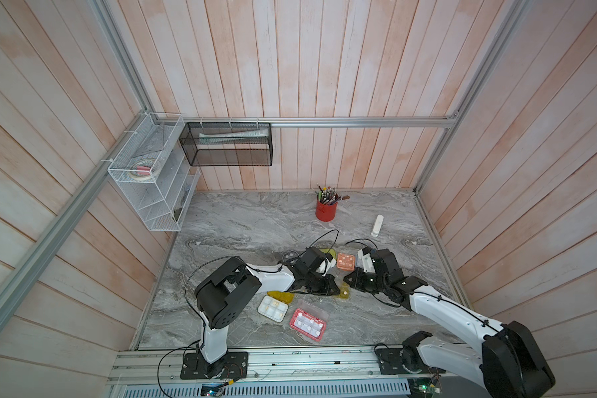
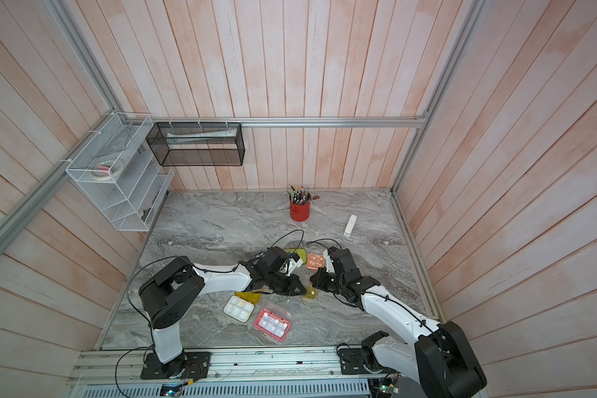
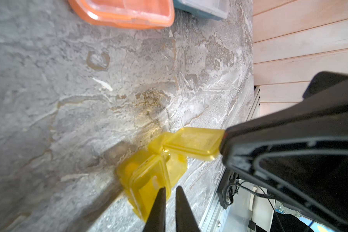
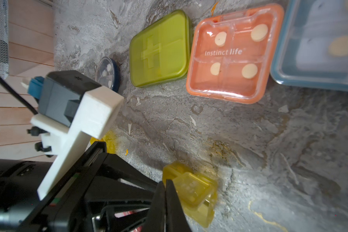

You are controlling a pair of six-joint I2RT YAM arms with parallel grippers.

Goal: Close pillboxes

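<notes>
A small yellow pillbox (image 3: 143, 181) stands with its lids raised between my two grippers. In the left wrist view one yellow lid (image 3: 195, 141) sticks out to the right and its end meets the tip of the right gripper. My left gripper is nearly shut at the pillbox's near edge; the grip itself is partly hidden. My right gripper is shut, its tips at the pillbox's lid, nothing seen between them. A white pillbox (image 1: 272, 308) and a pink one (image 1: 308, 323) lie open nearer the front. Another yellow one (image 1: 280, 296) is partly under the left arm.
Behind the grippers lie a shut green pillbox (image 4: 158, 50), a shut orange one (image 4: 230, 58), a blue one (image 4: 317, 73) and a round dark-rimmed case (image 4: 108, 73). A red pen cup (image 1: 325, 211) and a white stick-like object (image 1: 377, 225) stand farther back. The right front table is clear.
</notes>
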